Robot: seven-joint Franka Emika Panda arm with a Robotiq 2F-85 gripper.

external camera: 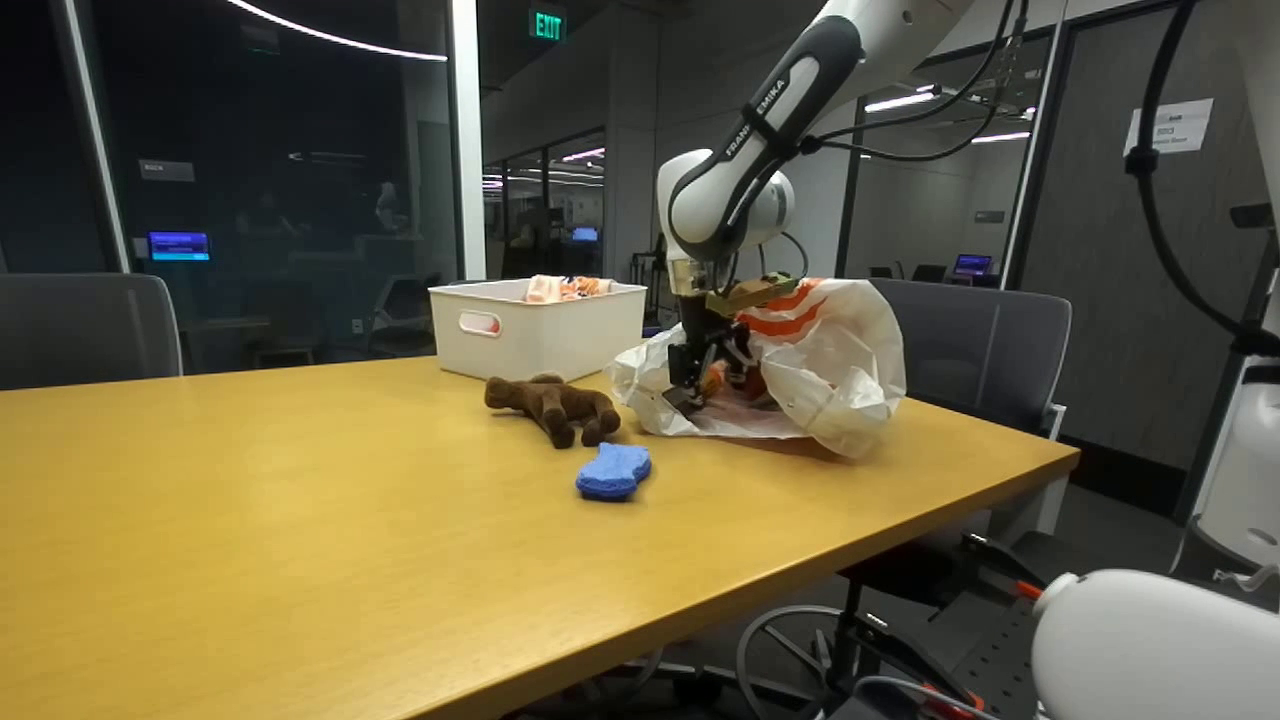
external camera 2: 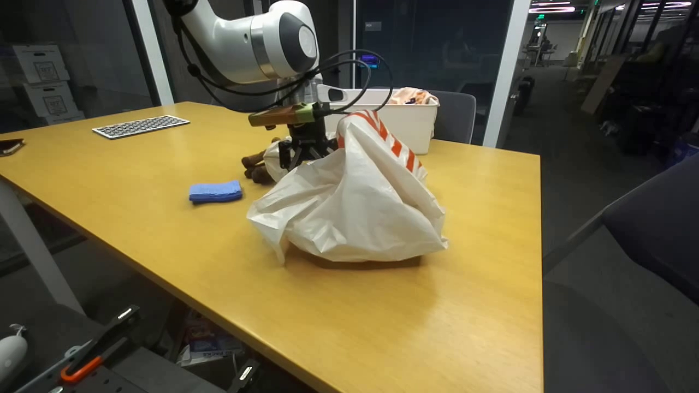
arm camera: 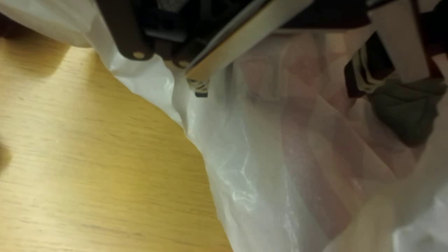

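Note:
A white plastic bag with orange-red stripes point(external camera: 840, 360) lies on the table with its mouth facing exterior view 1. My gripper point(external camera: 716, 382) reaches down into that mouth. In the wrist view the gripper is open, its two fingers wide apart over the bag's thin film point(arm camera: 252, 168). A dark grey-green item point(arm camera: 409, 111) lies in the bag by the right finger; whether they touch I cannot tell. Orange and brown things show behind the fingers in exterior view 1, mostly hidden. The bag hides my fingertips in exterior view 2.
Left of the bag lies a brown plush animal point(external camera: 552, 402), with a blue sponge point(external camera: 613, 470) in front of it. A white bin point(external camera: 528, 330) holding patterned cloth stands behind. A keyboard point(external camera 2: 141, 126) rests farther along the table. The table's left part point(external camera: 240, 516) is clear.

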